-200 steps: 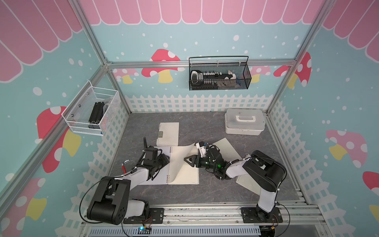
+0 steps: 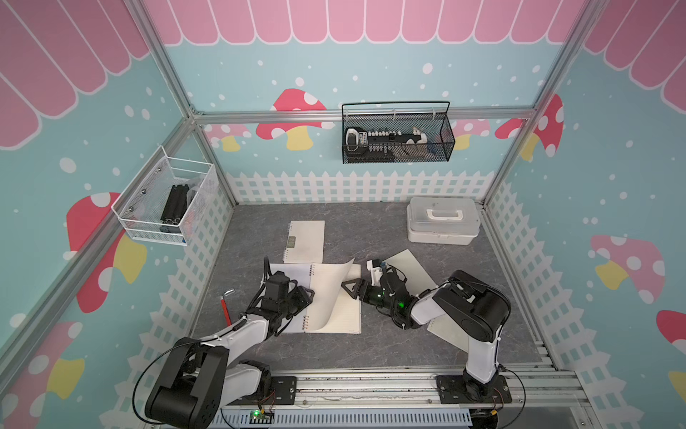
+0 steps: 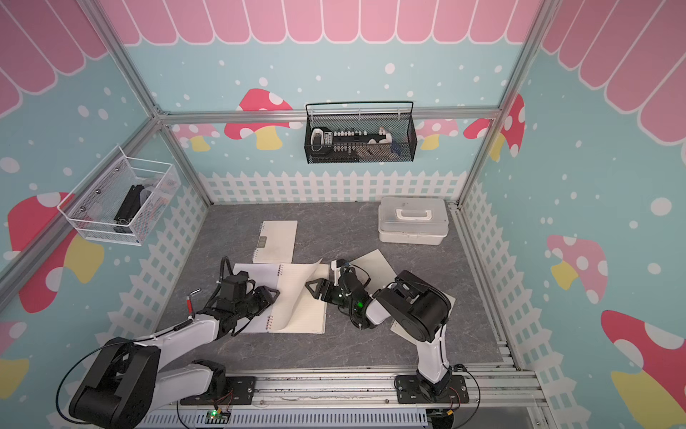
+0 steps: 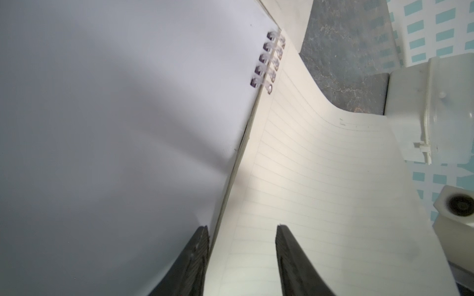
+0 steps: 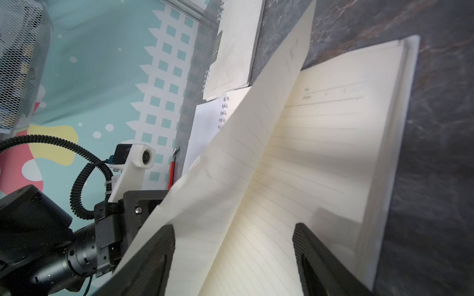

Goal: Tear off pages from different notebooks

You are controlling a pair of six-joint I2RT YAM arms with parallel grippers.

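An open spiral notebook (image 2: 340, 321) lies at the front centre, one lined page (image 5: 246, 143) curled upward from its right half. My left gripper is part open over the binding in the left wrist view, its fingertips either side of the page's inner edge, touching or apart I cannot tell. My right gripper stands open at the right half of the notebook, the raised page near its left finger. A smaller closed notebook (image 2: 307, 243) lies behind; another pale notebook or sheet (image 2: 410, 266) is partly under the right arm.
A translucent storage box (image 2: 443, 218) stands at the back right. A red-handled tool (image 2: 225, 310) lies at the far left. A black mesh basket (image 2: 398, 150) and a white basket (image 2: 150, 228) hang on the walls. The back middle of the table is clear.
My left gripper has moved right and slightly toward the front, nearer the binding. My right gripper has shifted slightly right and up from where it was a second ago.
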